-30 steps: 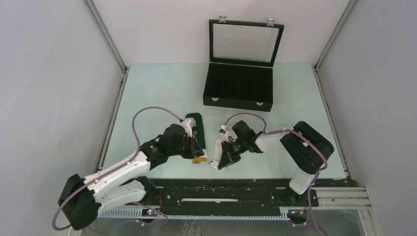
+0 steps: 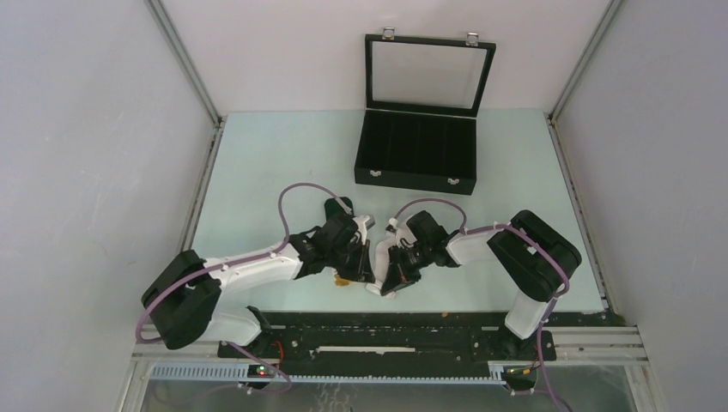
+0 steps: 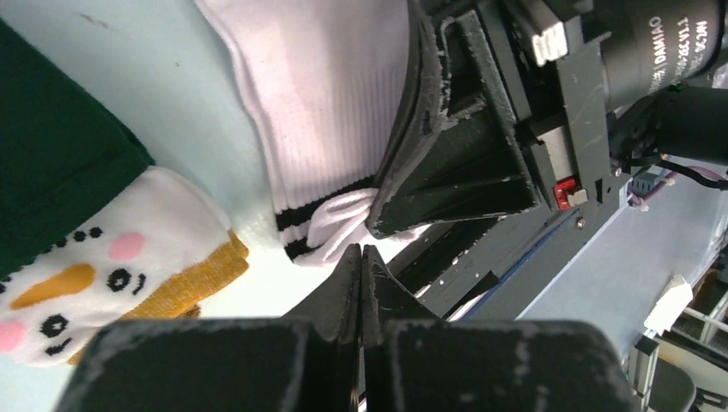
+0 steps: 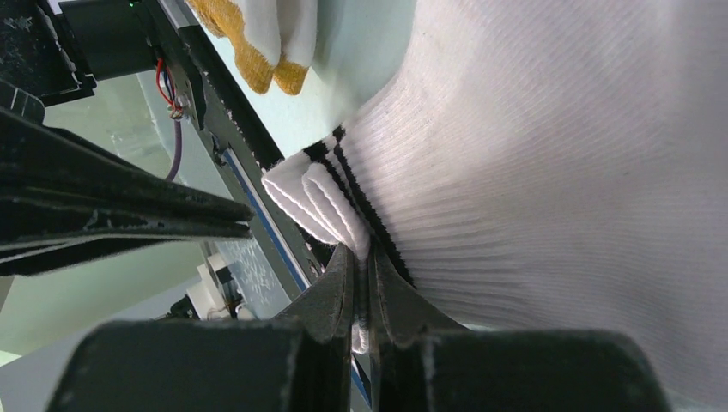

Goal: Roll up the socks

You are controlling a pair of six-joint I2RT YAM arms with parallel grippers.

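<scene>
The white ribbed sock with black stripes lies flat, its near end folded up in a small bunch. My right gripper is shut on that bunched end. My left gripper is shut just in front of the bunch, with nothing seen between its fingers. To the left lies a second sock, dark green with a white patterned part and a mustard edge; in the top view my left arm covers much of it.
A black compartment box stands open at the back, its compartments looking empty. Free tabletop spreads to the left and right. The two grippers are very close together near the table's front edge.
My left gripper has moved right, over the green sock and up to the white one. The right arm and the white sock have hardly moved.
</scene>
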